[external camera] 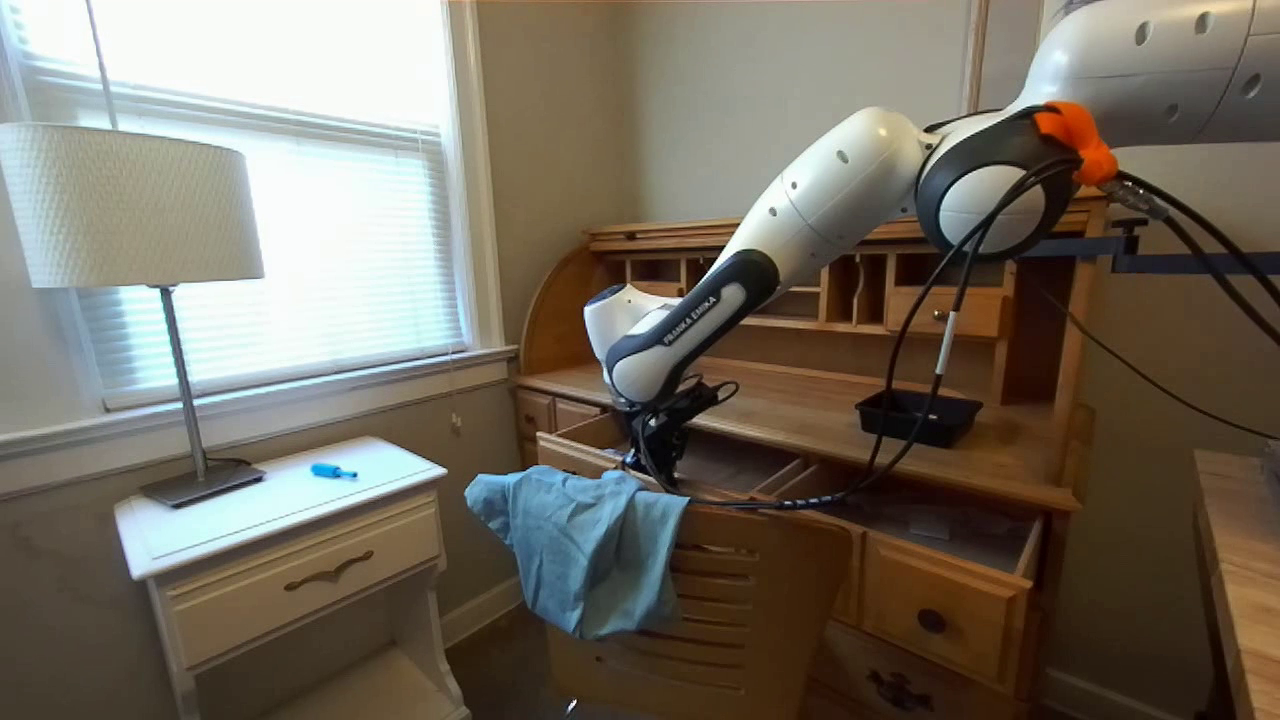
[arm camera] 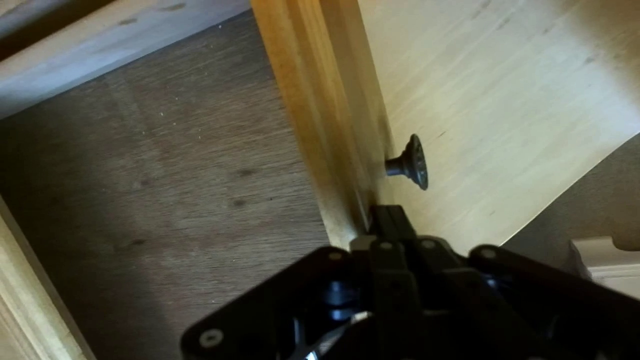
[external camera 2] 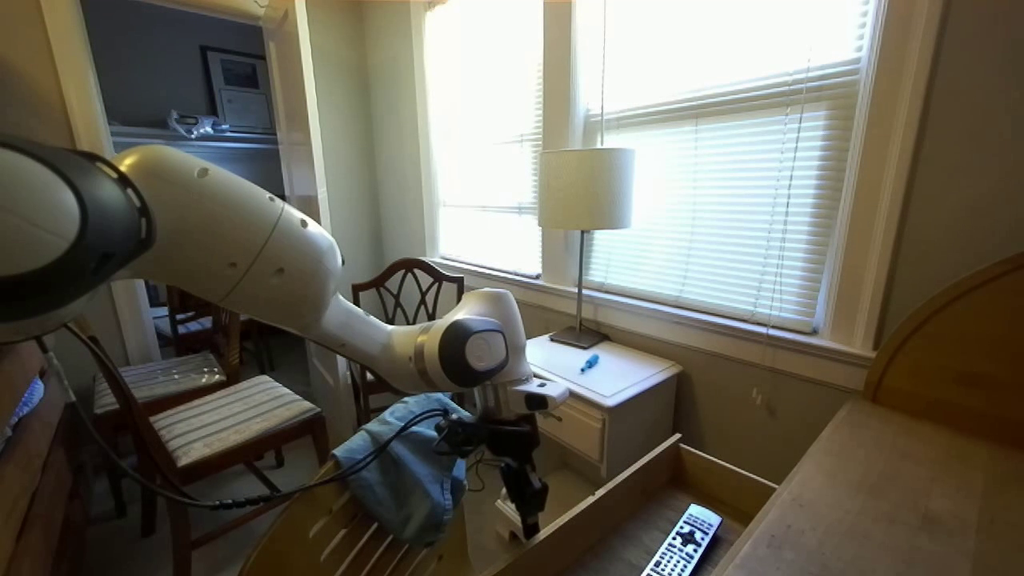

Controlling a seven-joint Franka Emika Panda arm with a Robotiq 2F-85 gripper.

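Note:
My gripper is shut; no object shows between its fingers. Its tips are close against the outer face of an open drawer's wooden front (arm camera: 318, 114), just below a dark round knob (arm camera: 414, 162) in the wrist view. Whether they press on the wood, I cannot tell. Part of the drawer's bare brown floor (arm camera: 198, 162) shows on the inner side. From exterior view 2, the gripper (external camera 2: 530, 526) points down beside the drawer's front panel (external camera 2: 614, 494), and a silver remote (external camera 2: 683, 542) lies inside the drawer. In exterior view 1, the chair and cloth partly hide the gripper.
A chair back (external camera: 756, 600) draped with a blue cloth (external camera: 588, 540) stands close in front of the desk. The desktop holds a black tray (external camera: 919, 415). To the left is a white nightstand (external camera: 288, 480) bearing a lamp (external camera: 180, 360) and a small blue object (external camera: 332, 470).

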